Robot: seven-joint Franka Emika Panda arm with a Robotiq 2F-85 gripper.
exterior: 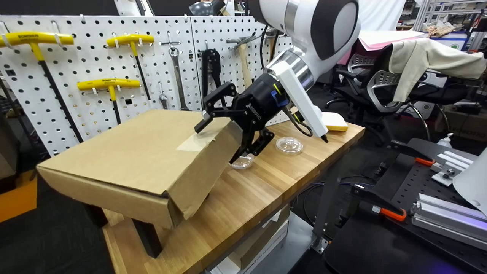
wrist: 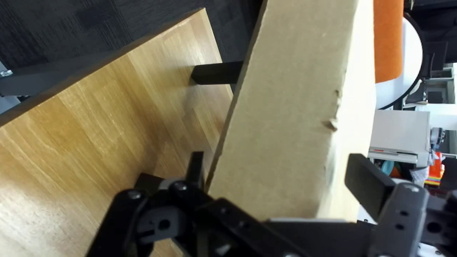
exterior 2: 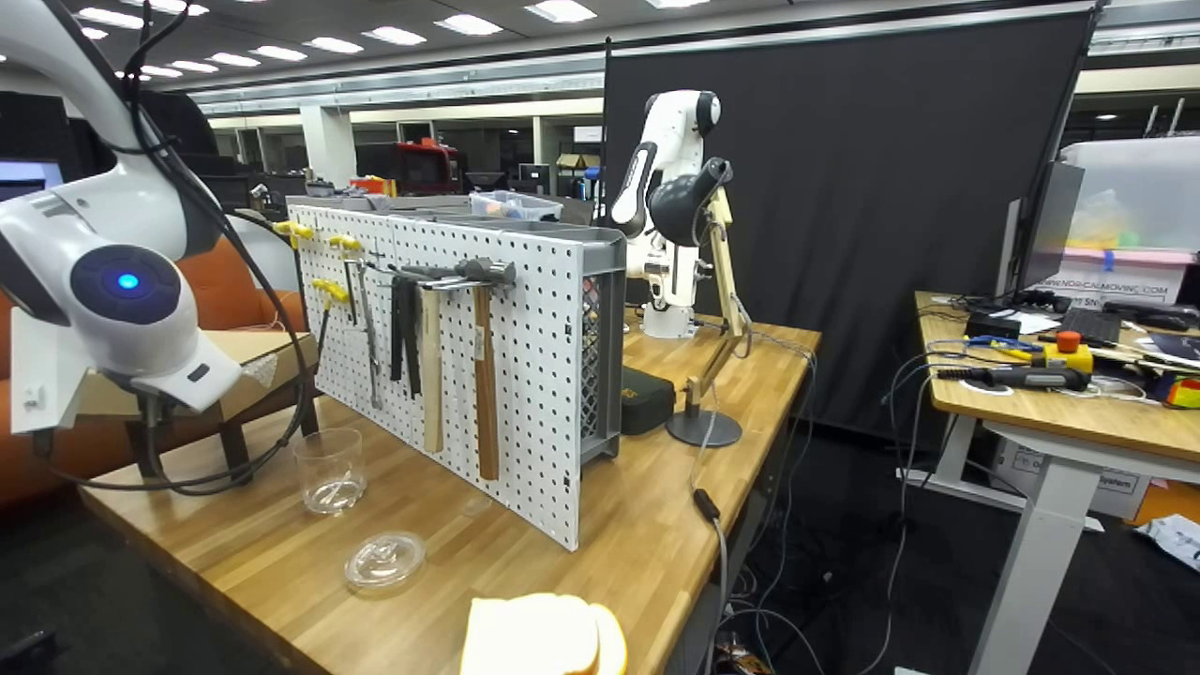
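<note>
In exterior view 1 a closed brown cardboard box (exterior: 132,146) rests tilted on dark legs (exterior: 147,238) above the wooden table. My gripper (exterior: 217,143) is open at its right end, one finger above the top face and the other beside the lower side. The wrist view has the box (wrist: 282,98) running between the wide-spread fingers of the gripper. Whether either finger touches the cardboard, I cannot tell. In exterior view 2 the arm hides the gripper and much of the box (exterior 2: 266,358).
A pegboard (exterior: 159,68) hung with tools stands close behind the box. On the table are a clear cup (exterior 2: 332,472), a clear lid (exterior 2: 384,561) and a white-and-yellow object (exterior 2: 540,636). Bare wood (wrist: 107,124) lies along the table's front side.
</note>
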